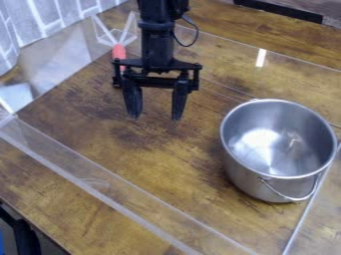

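My black gripper hangs over the wooden floor at the upper middle of the camera view, its two fingers spread apart with bare wood visible between them. A large steel pot with a wire handle stands to the right, apart from the gripper. A small orange object is partly visible behind the gripper at its left.
Clear plastic walls border the wooden work area. A small silvery reflection shows in the plastic wall at the left edge. The floor in front of and left of the gripper is bare.
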